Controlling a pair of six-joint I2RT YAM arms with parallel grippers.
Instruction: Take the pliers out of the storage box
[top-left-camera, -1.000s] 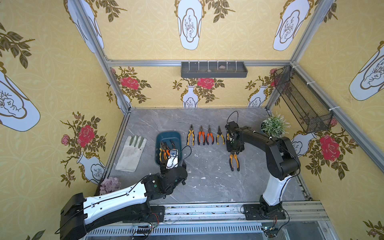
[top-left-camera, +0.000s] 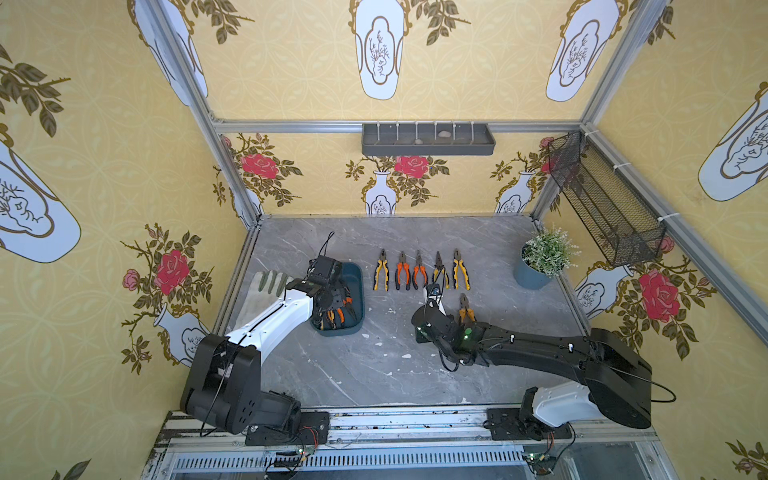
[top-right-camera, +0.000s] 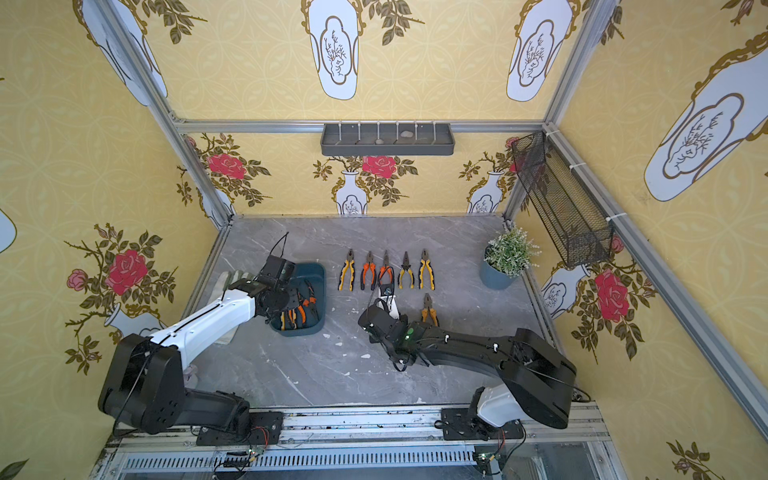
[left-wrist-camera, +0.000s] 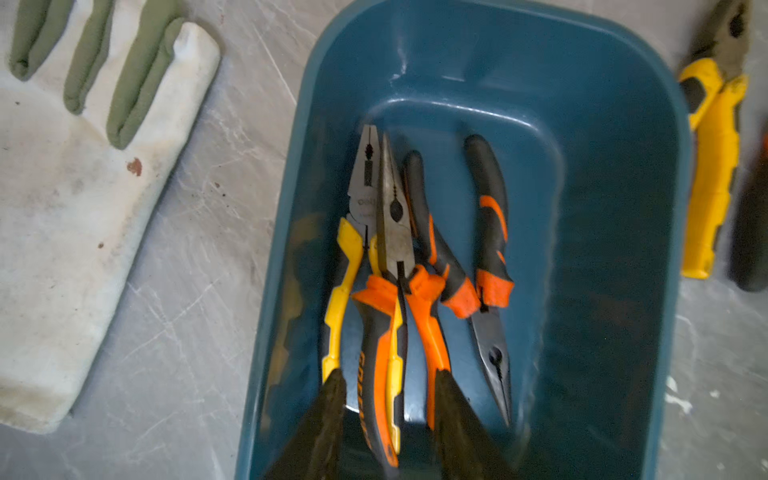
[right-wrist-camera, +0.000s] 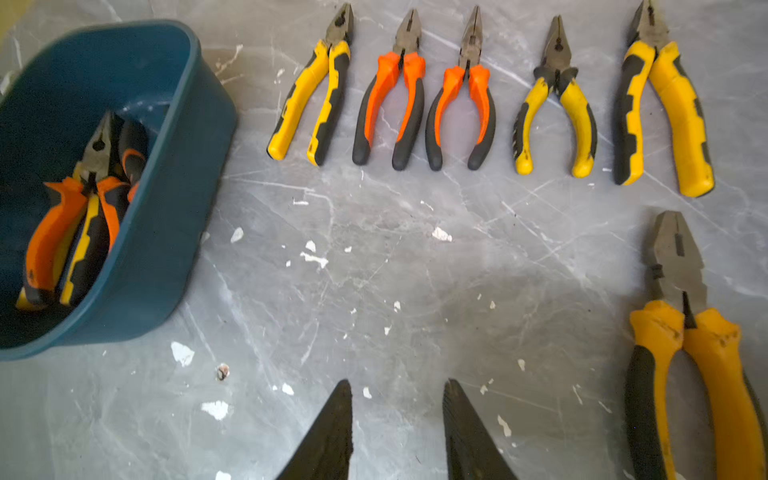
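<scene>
The blue storage box holds several pliers: yellow-black pliers, orange-black pliers lying across them, and orange-black needle-nose pliers pointing the other way. Over the box, my left gripper is part open, its fingertips above the handles; no grip on any pliers shows. My right gripper is part open above bare tabletop, nothing between its fingers. Outside the box, a row includes yellow-black pliers, two orange ones and more yellow ones. Another yellow-black pair lies in front.
A pale work glove lies left of the box. At the back right stands a potted plant, below a wire mesh basket on the wall. Bare table lies between the box and the front pliers.
My left gripper has moved from the box's front side to above it. My right gripper has left the right end of the pliers row and moved toward the front and left.
</scene>
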